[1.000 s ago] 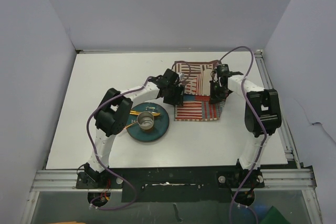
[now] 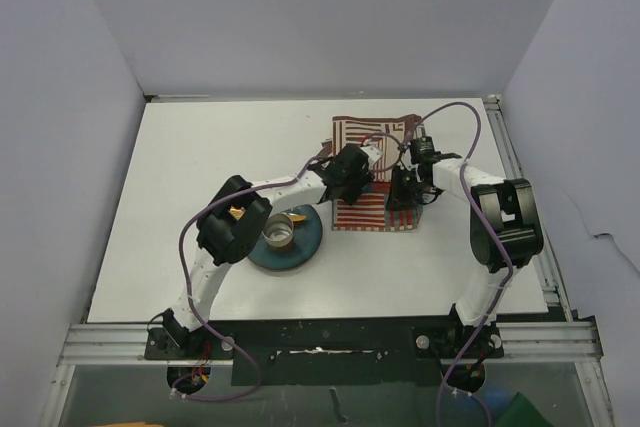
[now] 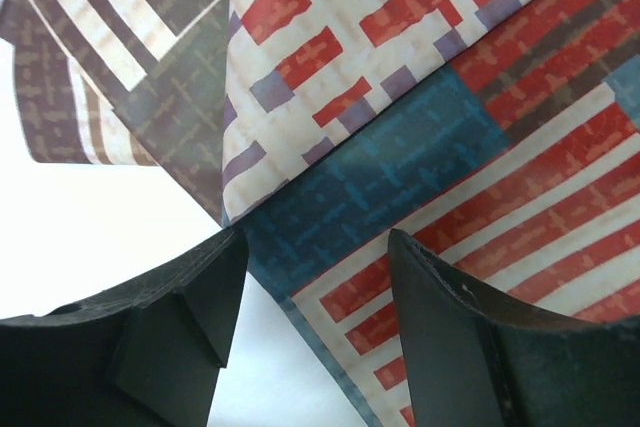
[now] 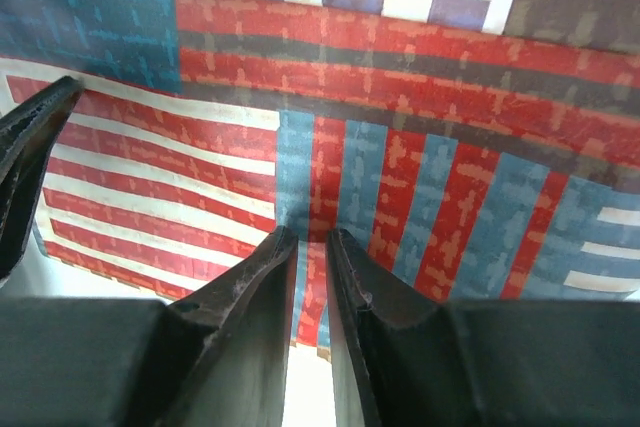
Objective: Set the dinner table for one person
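A striped cloth placemat [image 2: 372,215], red, white and blue, lies on the table with a fold across it. In the left wrist view its folded-over layer [image 3: 300,57] covers part of the blue and red stripes. My left gripper stands open over the blue corner, no cloth between its fingers. Over the right part of the mat is my right gripper, its fingertips close together with a narrow gap and nothing visible gripped. One finger of the left gripper shows at the left of the right wrist view.
Left of the mat, partly under the left arm, sits a dark teal plate [image 2: 285,259] bearing a metal cup [image 2: 279,232] and yellow cutlery [image 2: 297,217]. White table is free at the far left and along the front.
My left gripper has moved right, further over the mat, and its arm now covers part of the plate. The right arm moved slightly toward the front.
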